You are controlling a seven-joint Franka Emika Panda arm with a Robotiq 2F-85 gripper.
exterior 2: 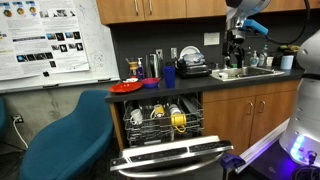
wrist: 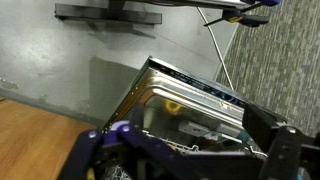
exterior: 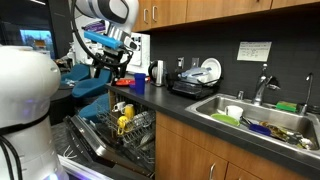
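My gripper hangs open above the dishwasher, with nothing held between its dark fingers. In exterior view 1 the gripper [exterior: 118, 74] is at the left, higher than the counter. Below it, the dishwasher door [exterior 2: 172, 158] is folded down, and the rack [exterior 2: 150, 128] is pulled out. Several dishes sit in the rack, among them a yellow mug [exterior 2: 179, 122] and another yellow item [exterior: 124, 124]. From the wrist, the metal door edge [wrist: 195, 85] runs diagonally beneath the gripper; the fingers hide part of the rack.
On the counter [exterior: 165, 98] stand a blue container [exterior: 139, 83], a red plate [exterior 2: 131, 87] and a black dish rack [exterior 2: 193, 71]. Farther right is the sink [exterior: 235, 108] with items in it. A teal lounge chair stands left of the dishwasher.
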